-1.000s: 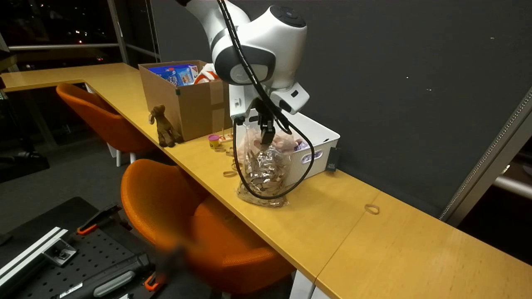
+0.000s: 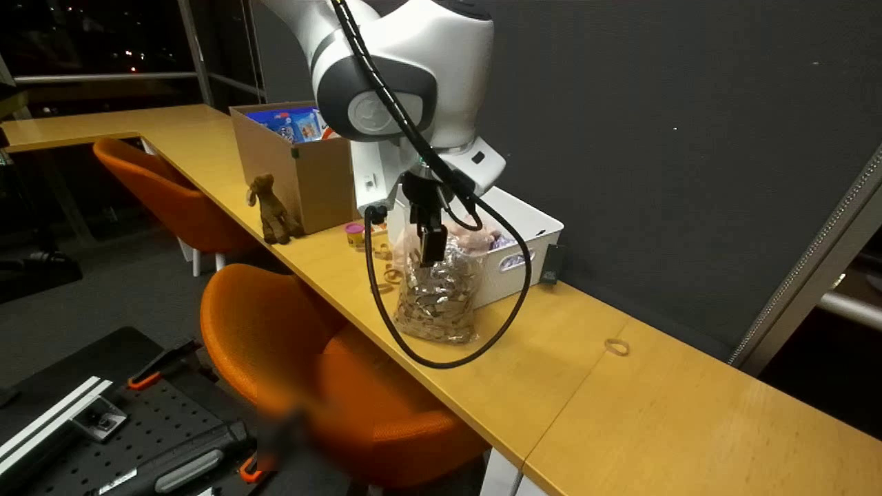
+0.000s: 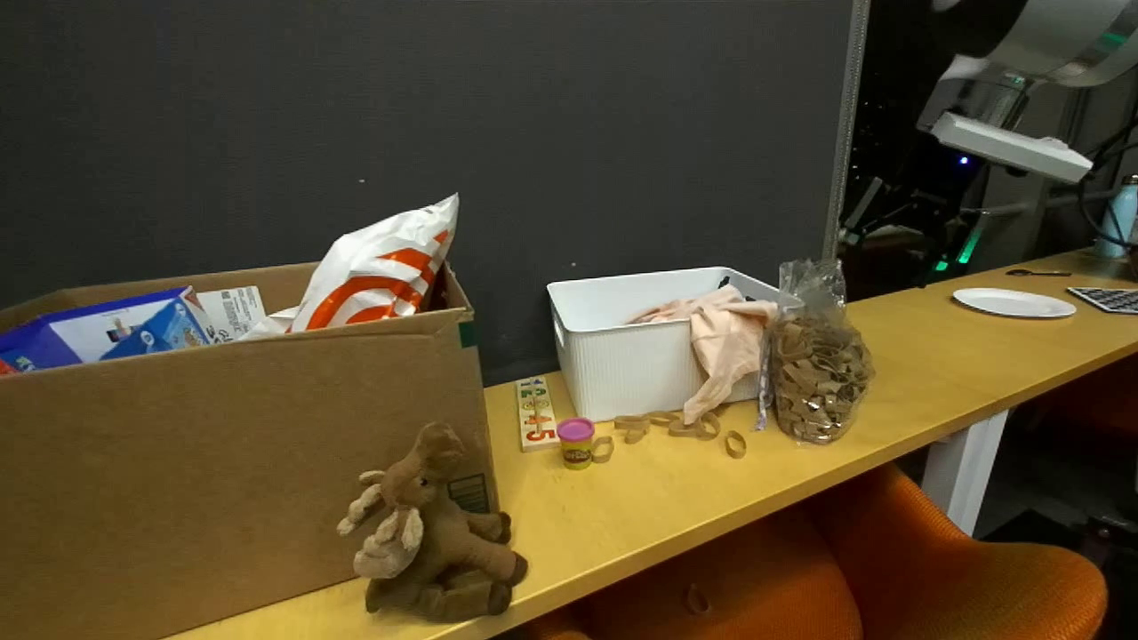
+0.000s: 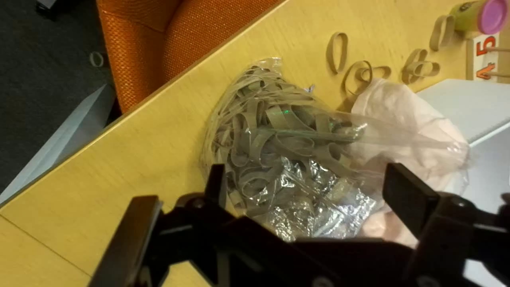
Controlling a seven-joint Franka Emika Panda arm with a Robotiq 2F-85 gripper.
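Observation:
A clear plastic bag [image 2: 442, 297] full of tan rubber bands stands on the wooden table, against the front of a white bin [image 2: 517, 281]. My gripper [image 2: 431, 248] is above the bag and off to its side, still short of it. The wrist view shows the gripper open, with its two fingers spread wide but not yet on either side of the bag [image 4: 291, 138]; they do not touch the plastic. Pale pink cloth [image 3: 731, 331] hangs over the bin's rim beside the bag. Several loose rubber bands [image 4: 338, 52] lie on the table near the bag.
A large cardboard box [image 3: 245, 459] with packages stands farther along the table, a plush moose [image 3: 437, 533] before it. A purple-lidded tub [image 3: 576, 443] and a number board [image 3: 536, 411] sit near the bin. One band [image 2: 617, 347] lies on otherwise clear table to the right.
In exterior view 1 the arm and gripper have shifted left and downward, bringing the fingers lower in front of the bag. The hanging cable loop dropped too. The bag stands in the same place.

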